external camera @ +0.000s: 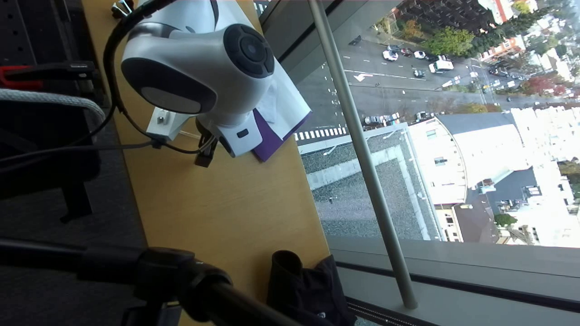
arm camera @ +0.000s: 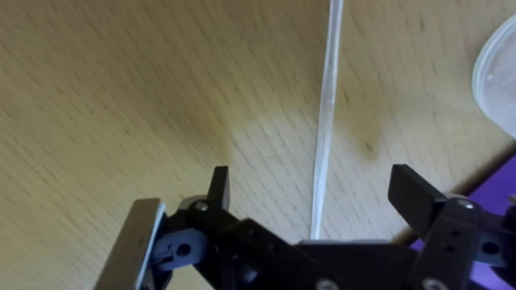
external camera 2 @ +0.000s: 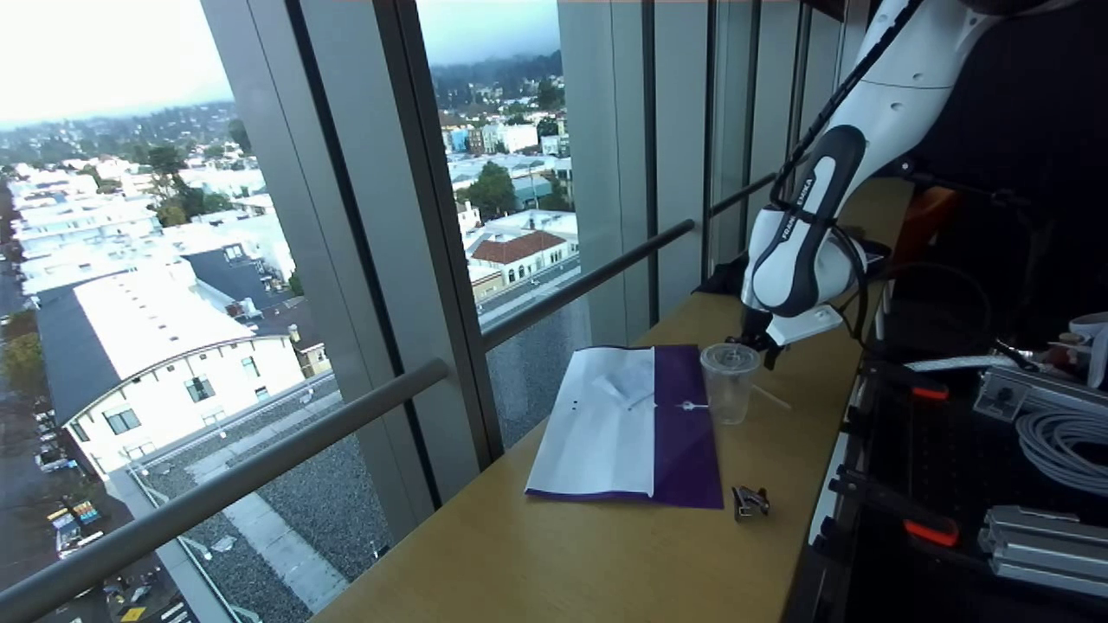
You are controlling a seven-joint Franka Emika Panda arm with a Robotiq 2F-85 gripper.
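Note:
A thin clear straw (arm camera: 325,116) lies on the wooden table, running up the wrist view; it also shows as a short pale line, the straw (external camera 2: 770,398), right of the cup in exterior view 2. My gripper is open above the table, its two black fingertips on either side of the straw's line, with nothing gripped. The straw's lower end goes out of sight behind the gripper body. A clear plastic cup (external camera 2: 731,386) stands upright by the purple edge of the folder; part of a clear round rim, seemingly this cup (arm camera: 500,79), enters the wrist view at right.
A white and purple folder (external camera 2: 597,426) with a crumpled white piece on it lies beside the cup. A small metal clip sits near the table's front. Dark cloth (external camera: 310,290) lies at one table end. A window rail (external camera 2: 582,285) runs alongside.

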